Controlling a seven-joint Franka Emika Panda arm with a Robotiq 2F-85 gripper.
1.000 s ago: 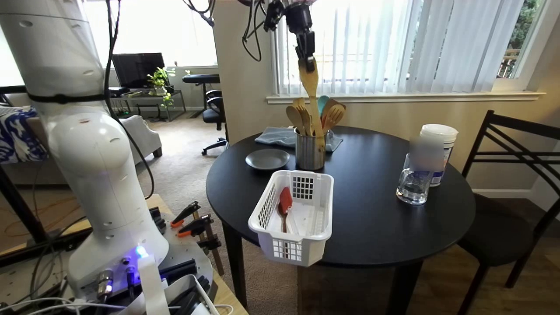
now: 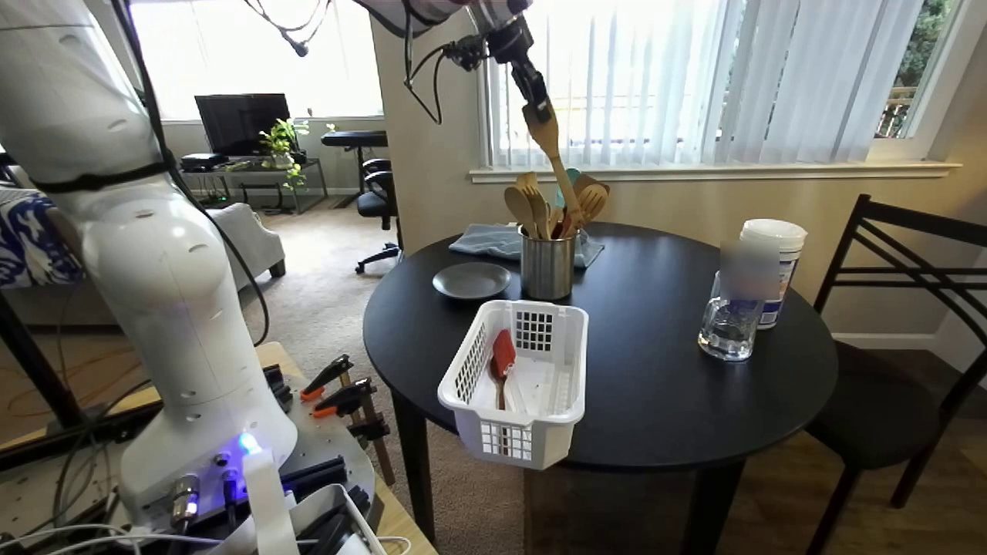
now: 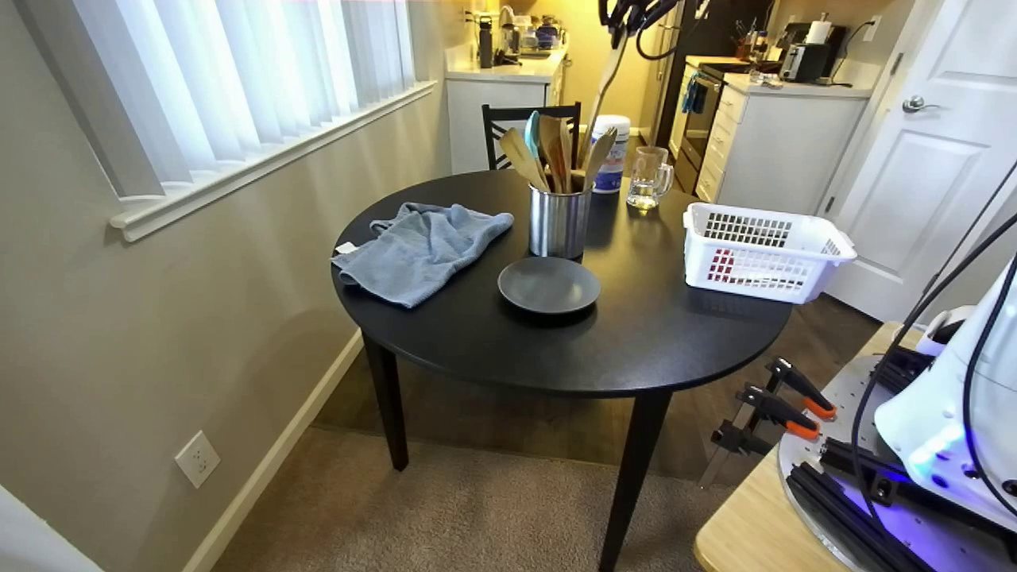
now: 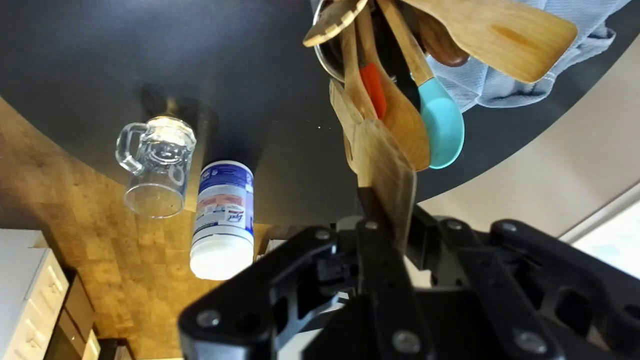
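Note:
My gripper (image 2: 538, 103) is shut on the broad end of a wooden spatula (image 2: 547, 139), high over the table's back. The spatula hangs at a slant, its lower end among the utensils at the mouth of a steel canister (image 2: 547, 268); how deep that end reaches cannot be made out. Several wooden utensils and a turquoise spoon (image 4: 442, 123) stand in the canister. In the wrist view, the held spatula's blade (image 4: 384, 168) rises between my fingers. A white basket (image 2: 518, 421) at the front of the table contains a red-headed utensil (image 2: 503, 351) and a brown spoon (image 2: 497, 375).
A grey plate (image 3: 549, 285) and a blue cloth (image 3: 419, 249) lie near the canister. On the table's other side stand a glass mug (image 3: 649, 179) and a white-lidded tub (image 4: 223, 222). The black tabletop (image 2: 648, 388) is clear between basket and mug.
My gripper has moved slightly left and tilted, still gripping the spatula. The spatula now leans more, and its lower end has shifted from in front of the canister to the rim, right side.

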